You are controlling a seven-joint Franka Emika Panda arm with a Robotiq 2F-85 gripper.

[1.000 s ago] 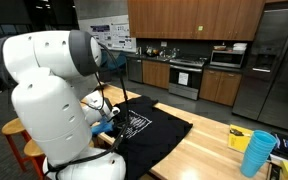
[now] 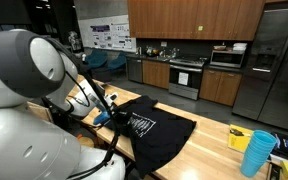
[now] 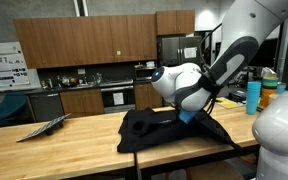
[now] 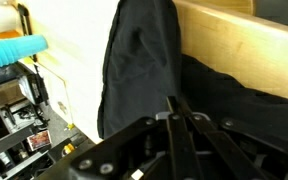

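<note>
A black cloth (image 2: 164, 130) lies spread and rumpled over the wooden table. In exterior view 2 part of it is bunched up (image 3: 142, 121), left of the white arm (image 3: 177, 88). The wrist view shows my gripper shut, its dark fingertips close together over the black cloth (image 4: 134, 85). A fold of the cloth runs down from the top edge to the fingertips. Black against black, whether any cloth is pinched between them cannot be told. In exterior view 1 the fingers are hard to make out against the cloth.
A blue cup (image 2: 257, 153) and a yellow item (image 2: 240, 137) stand at the table's right end. Bare wood (image 3: 59, 148) stretches left of the cloth in exterior view 2. The wrist view shows a blue stack of cups on the table near its edge.
The arm has swung toward the exterior view 1 camera and now fills much more of its lower left. The cloth looks much the same.
</note>
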